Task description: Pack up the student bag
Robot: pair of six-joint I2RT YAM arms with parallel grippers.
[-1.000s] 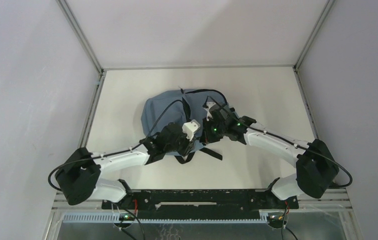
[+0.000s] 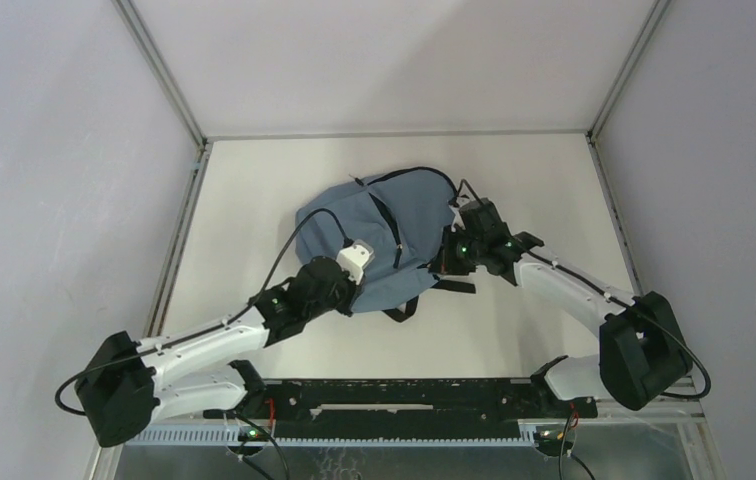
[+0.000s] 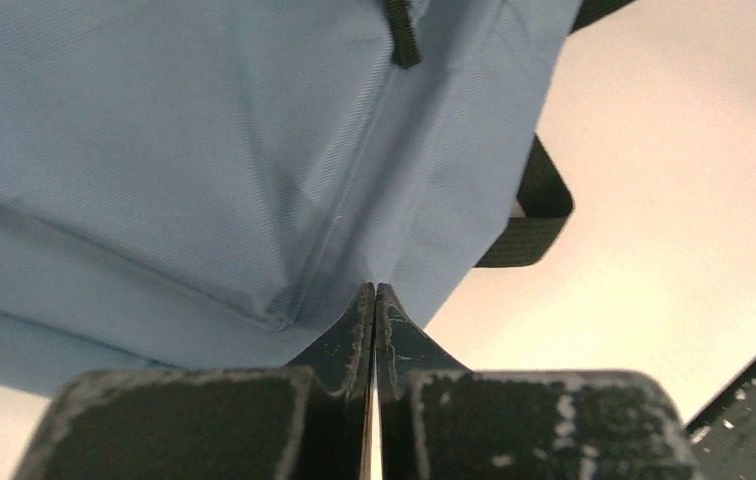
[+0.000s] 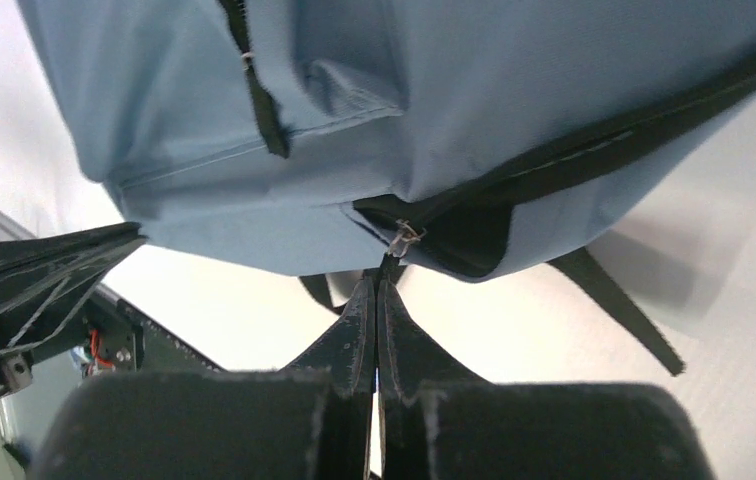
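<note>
The blue-grey bag [image 2: 354, 220] lies on the table with black straps and zippers. My right gripper is shut on a zipper pull [image 4: 404, 237] at the edge of a dark opening in the bag's front. My left gripper hangs over the bag's lower front edge, its fingertips close together with nothing seen between them. A seam and a black pull tab [image 3: 402, 30] are ahead of it, and a strap loop [image 3: 539, 230] is beyond the edge.
The white table [image 2: 514, 330] is clear around the bag, with frame rails and walls at the sides. The dark front rail [image 2: 434, 395] runs along the near edge.
My right gripper has moved right, and the bag has shifted slightly right with it. My left gripper has moved left and toward the near side.
</note>
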